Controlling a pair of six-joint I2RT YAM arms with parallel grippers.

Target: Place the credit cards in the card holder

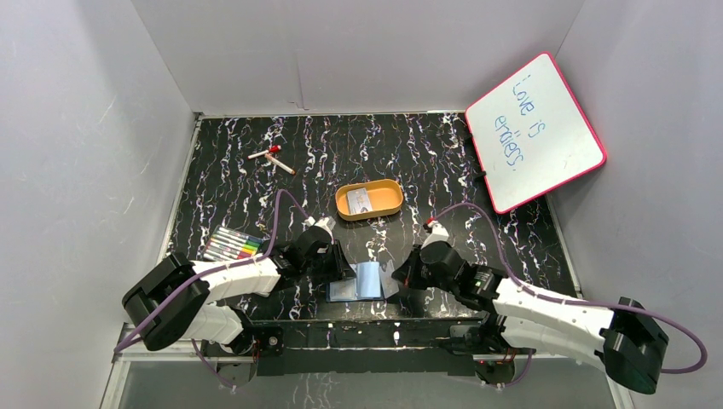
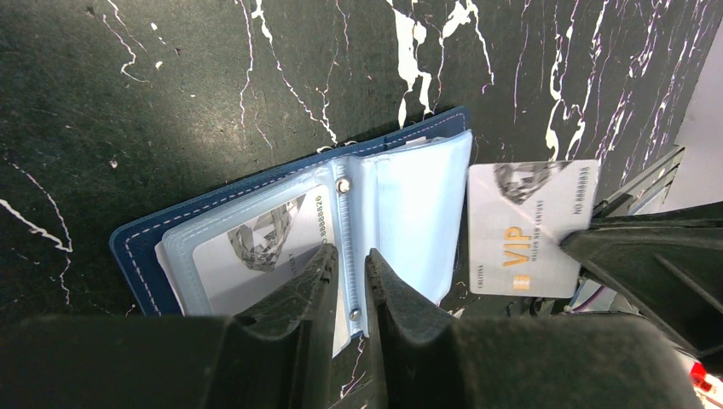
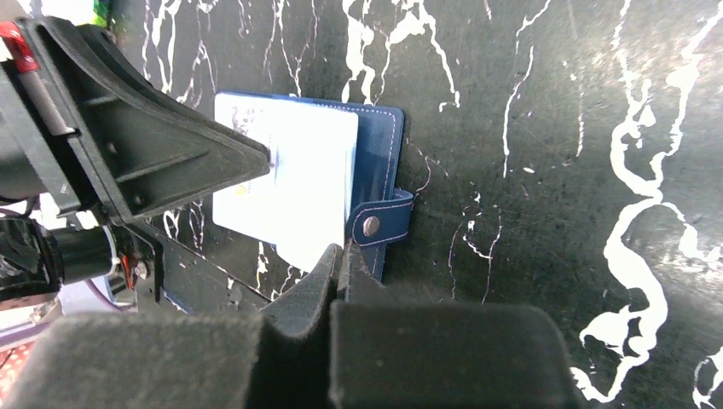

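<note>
The blue card holder (image 2: 141, 247) lies spread at the table's front edge, a white VIP card (image 2: 234, 285) inside its clear left sleeve. My left gripper is down at the holder's middle, shut on its clear sleeve strip between the narrowly parted fingers. Right of the pale blue sleeve (image 2: 413, 213), another VIP card (image 2: 511, 256) hangs, with my right gripper shut on its right edge. In the right wrist view the right fingertips (image 3: 351, 256) meet; the holder's snap strap (image 3: 384, 220) lies just beyond them.
Behind the holder stands an orange tray (image 1: 388, 198) with cards (image 1: 359, 201) in it. Coloured markers (image 1: 232, 244) lie left, loose ones (image 1: 280, 163) at the back left. A whiteboard (image 1: 537, 132) leans at the right. The centre right table is bare.
</note>
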